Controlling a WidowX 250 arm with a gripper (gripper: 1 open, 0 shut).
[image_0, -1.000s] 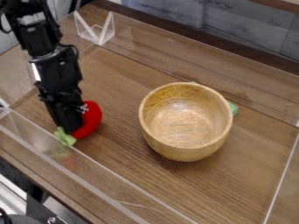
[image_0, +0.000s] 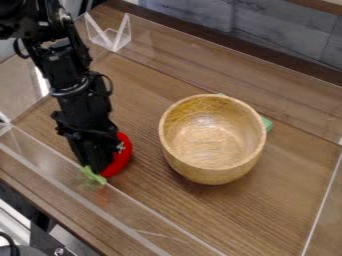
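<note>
My black gripper reaches down from the upper left at the front left of the wooden table, closed on a red round object with some green at its lower left, perhaps a leafy top. The fingers partly hide the red object, so its exact shape is unclear.
A large yellow bowl sits right of the gripper, with a small green item partly behind it. A clear plastic object is at the back left. The table is bare at the front right and toward the back.
The arm and gripper have shifted slightly right, toward the bowl, and show larger. The red object has moved right and toward the front with the gripper.
</note>
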